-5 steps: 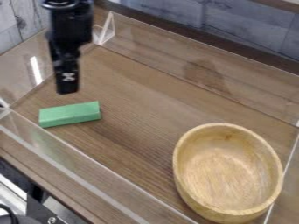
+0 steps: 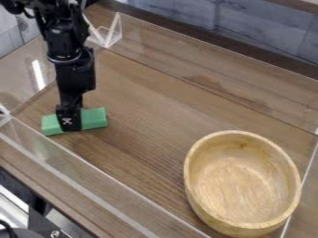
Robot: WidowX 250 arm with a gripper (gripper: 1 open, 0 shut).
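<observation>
A green rectangular block lies on the wooden tabletop at the left. My black gripper reaches down over it, its open fingers low at the block's middle and left part. Whether they touch it is hard to tell, as the gripper hides part of the block.
A large light wooden bowl sits at the front right. The middle and back of the wooden table are clear. A grey wall runs along the back.
My gripper has come down and a little left from above the table onto the green block. The block and bowl look unmoved.
</observation>
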